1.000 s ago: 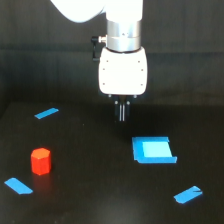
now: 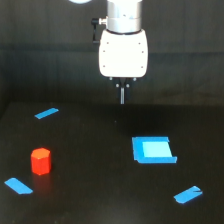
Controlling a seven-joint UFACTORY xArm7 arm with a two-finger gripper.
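Observation:
A red block (image 2: pixel 41 161) with a hexagonal outline stands on the dark table at the left. To the right of centre lies a blue square (image 2: pixel 138 150) with a lighter, pale patch (image 2: pixel 157 149) inside it. My gripper (image 2: pixel 122 98) hangs below the white hand, near the top middle, above and behind the pale patch and well apart from the red block. Its fingers look thin and close together, too small to tell open from shut. Nothing shows held at their tips.
Blue tape strips lie on the table at the back left (image 2: pixel 47 113), front left (image 2: pixel 18 186) and front right (image 2: pixel 188 195). The dark surface between the red block and the blue square is clear.
My arm has moved up in the view, taking the gripper higher and farther from the blue square. The red block and the tape strips have stayed in place.

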